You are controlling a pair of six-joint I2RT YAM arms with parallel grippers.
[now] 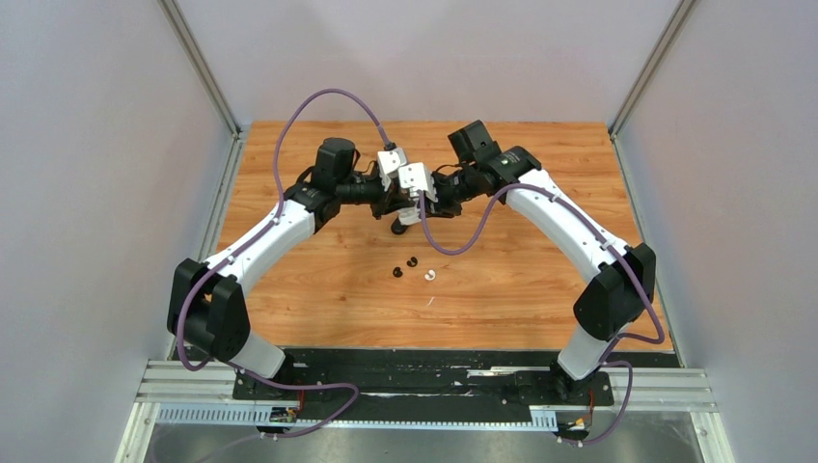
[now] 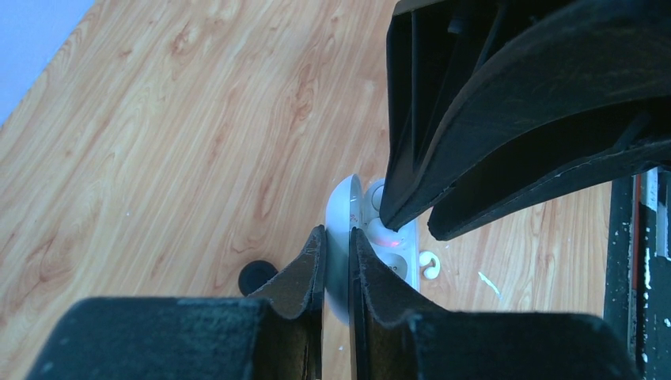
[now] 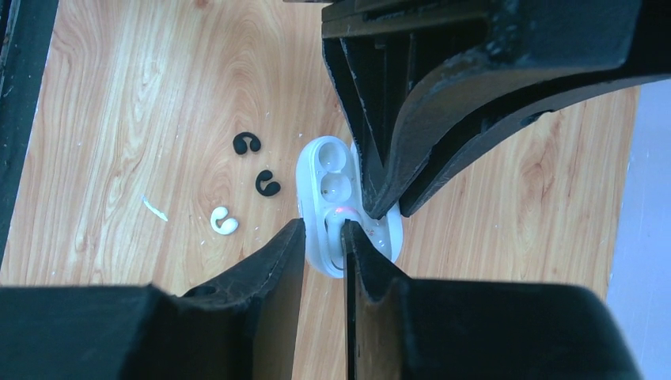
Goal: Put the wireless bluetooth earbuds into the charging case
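Observation:
The white charging case (image 3: 320, 170) is held raised at mid-table, tilted, lid open. My left gripper is shut on it, at the lid side. My right gripper reaches into the case, fingers part open, one fingertip on a white earbud (image 3: 336, 226) in a lower slot, where a pink light shows; the other finger is outside the case. Two round upper slots show empty. On the table lie a loose white earbud (image 3: 224, 222) and two black earbuds (image 3: 267, 184).
A round black object (image 2: 257, 277) lies just left of the case. A thin white strip (image 3: 154, 208) is near the front. The rest of the wooden table (image 1: 289, 289) is clear.

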